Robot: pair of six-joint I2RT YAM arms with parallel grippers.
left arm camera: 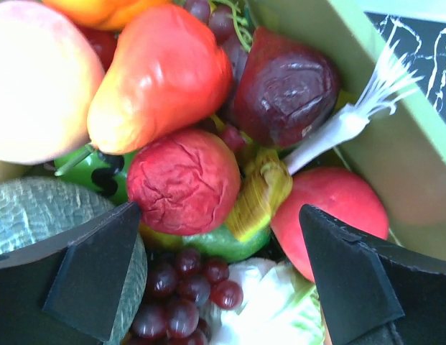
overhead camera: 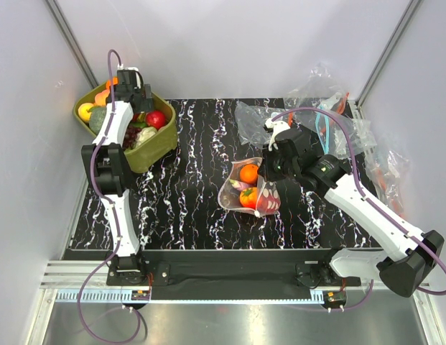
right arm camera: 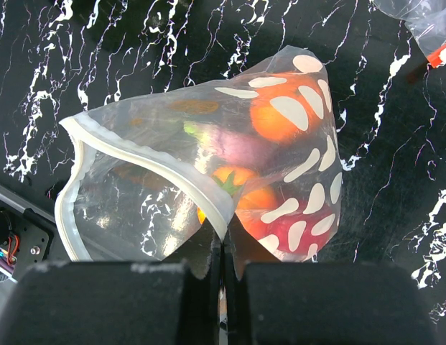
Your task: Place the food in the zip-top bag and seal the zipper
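A clear zip bag (right arm camera: 158,154) lies on the dark marbled table with its white-rimmed mouth held open. Inside it are an orange (overhead camera: 249,173), a pinkish-purple vegetable (right arm camera: 233,146) and an orange pepper (overhead camera: 249,198); something red shows through the printed side. At the mouth, my right gripper is shut on the bag's rim. My left gripper hangs open over the green bin (overhead camera: 152,152), pointing down. A wrinkled red fruit (left arm camera: 183,182) shows between and beyond its fingers, with nothing gripped. Dark grapes (left arm camera: 178,291) and a pale leafy vegetable (left arm camera: 262,305) lie nearer.
A large green melon-like item (left arm camera: 50,215) lies by the left finger and a red fruit (left arm camera: 334,212) by the right one. The bin's wall (left arm camera: 416,144) rises at the right. More clear bags (overhead camera: 319,90) lie at the back right. Bare table separates bin and bag.
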